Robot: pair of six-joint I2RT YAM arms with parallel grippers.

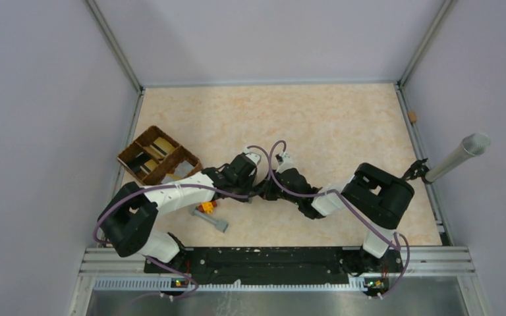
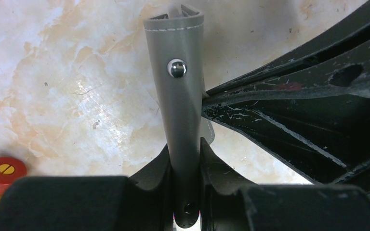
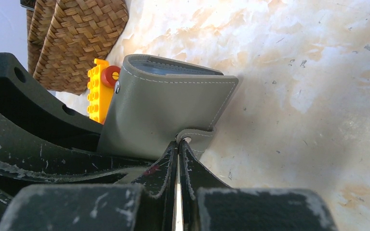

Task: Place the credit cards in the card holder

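A folded grey card holder (image 2: 176, 96) with light stitching stands on its edge, my left gripper shut on it. Its opening with a clear inner sleeve faces up in the right wrist view, where the holder (image 3: 168, 98) looks mostly closed. The fingertips of my right gripper are together at the small snap tab (image 3: 197, 134) on the holder's free side. Whether the tab's thin edge is between them is not clear. In the top view both grippers meet mid-table and mostly hide the holder. No credit card can be made out for sure.
At the left, a woven basket (image 1: 193, 157) has compartments with flat yellow, black and grey items. A yellow toy block (image 3: 96, 91) with a red round piece lies near the left arm, beside a grey hammer-shaped object (image 1: 209, 219). The far and right table areas are clear.
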